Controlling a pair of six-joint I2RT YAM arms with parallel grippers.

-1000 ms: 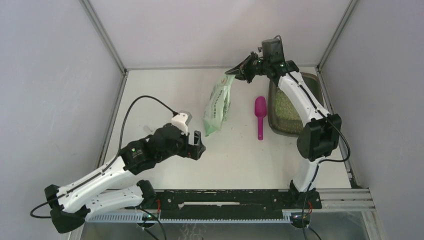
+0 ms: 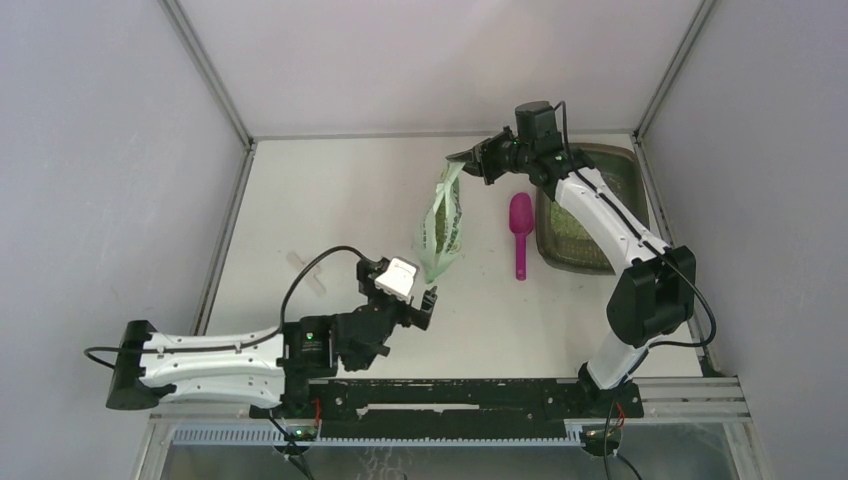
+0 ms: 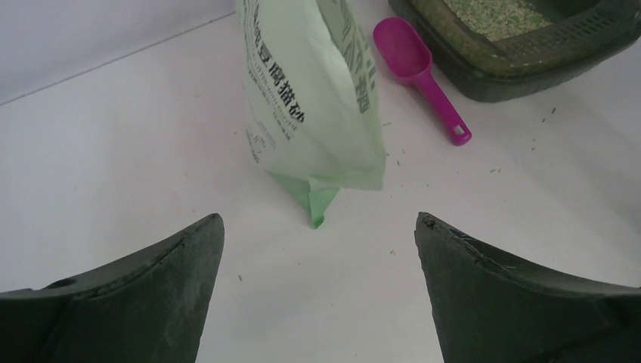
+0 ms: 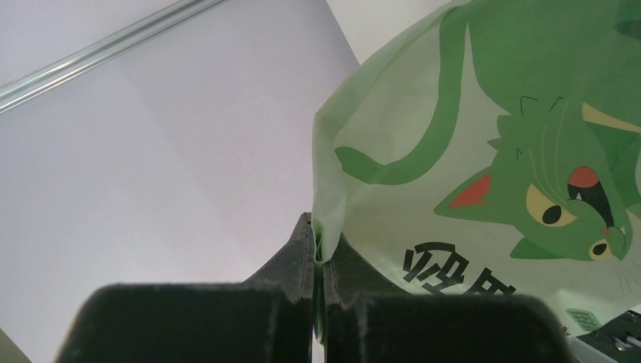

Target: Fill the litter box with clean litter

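A pale green litter bag (image 2: 440, 225) with a cat print hangs from my right gripper (image 2: 455, 157). In the right wrist view the fingers (image 4: 295, 265) are shut on a thin fold at the bag's edge. My left gripper (image 2: 418, 290) stands open just in front of the bag's lower end, nothing between its fingers. From the left wrist, the bag (image 3: 317, 98) narrows to a folded green tip (image 3: 316, 208) beyond the fingertips. The dark litter box (image 2: 572, 262) sits at the right, partly under my right arm, with pale green litter (image 2: 568, 222) in it.
A magenta scoop (image 2: 520, 228) lies between the bag and the litter box. Litter crumbs dot the white table (image 3: 363, 249). Walls close in the back and sides. The table's left part is free.
The bag has swung about under my right gripper, which came slightly forward and lower. My left arm has turned and moved right, bringing its open gripper closer to the bag's lower end.
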